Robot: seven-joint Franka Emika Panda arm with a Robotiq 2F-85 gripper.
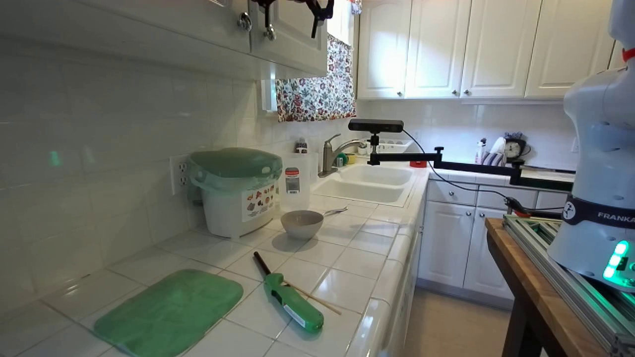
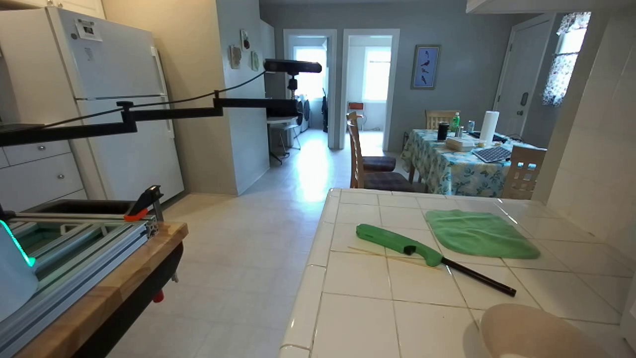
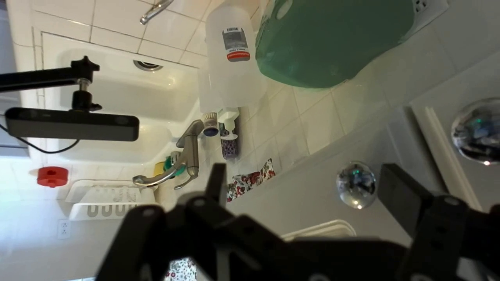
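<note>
My gripper is open in the wrist view, its two dark fingers (image 3: 216,182) wide apart. Between them in that picture appears a round shiny cabinet knob (image 3: 356,184), nearer the right-hand finger; nothing is gripped. Further right is a second knob (image 3: 480,131), partly cut off by the frame edge. In exterior view 1 the fingertips show at the top edge, in front of the white upper cabinet door (image 1: 291,44), close to its knob (image 1: 270,32). The other door's knob (image 1: 244,22) lies to the left. Most of the arm is out of frame.
Below stand a lidded bin (image 1: 235,205), a clear jug (image 1: 295,178) and a grey bowl (image 1: 302,225). A green lighter (image 1: 294,303), thin stick and green cloth (image 1: 169,309) lie on the counter. A camera on a black arm (image 1: 464,165) juts near the sink.
</note>
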